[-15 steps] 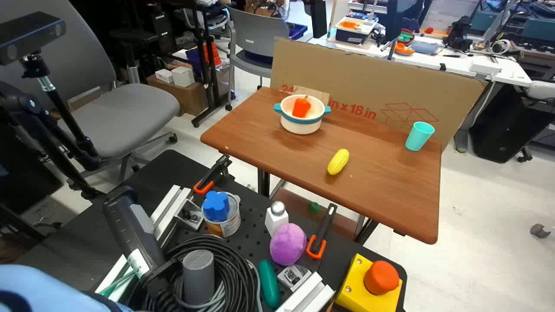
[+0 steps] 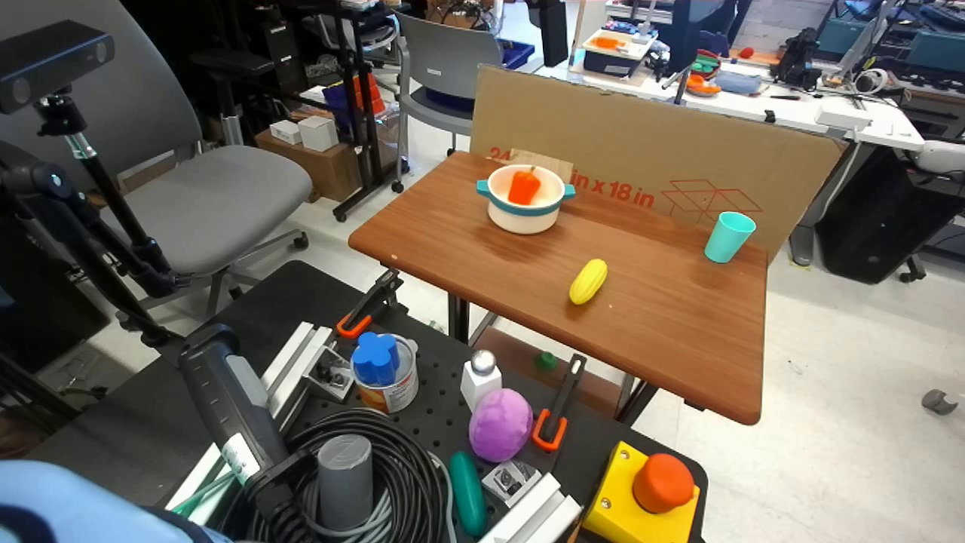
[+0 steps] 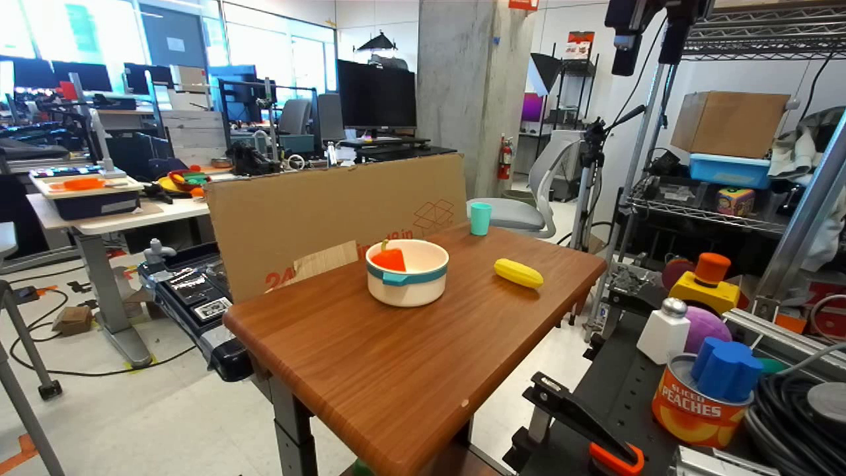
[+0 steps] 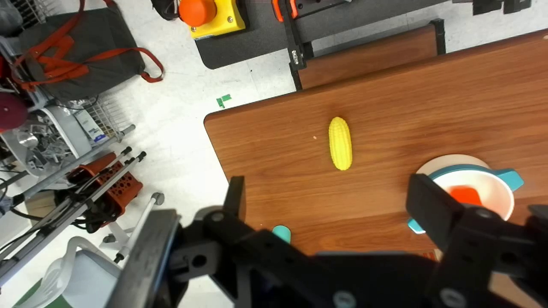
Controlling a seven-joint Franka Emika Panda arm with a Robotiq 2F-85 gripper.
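A yellow toy corn cob (image 4: 340, 143) lies on the bare wooden table (image 2: 416, 226). The white pot (image 3: 406, 293) with a teal band and handles stands left of it in the first exterior view, an orange-red toy pepper (image 2: 524, 186) inside. A teal cup (image 2: 729, 237) is upright near the far right corner. From high over the table, my gripper looks down with its two dark fingers spread wide; it is open, nothing between them. Its body hides part of the pot and most of the cup in the wrist view.
A cardboard panel (image 2: 633, 149) stands along the table's back edge. Beyond the front edge, a black bench (image 2: 434, 425) carries clamps, a can, a purple ball and a yellow box with a red button (image 2: 642, 496). Much of the tabletop around the corn is clear.
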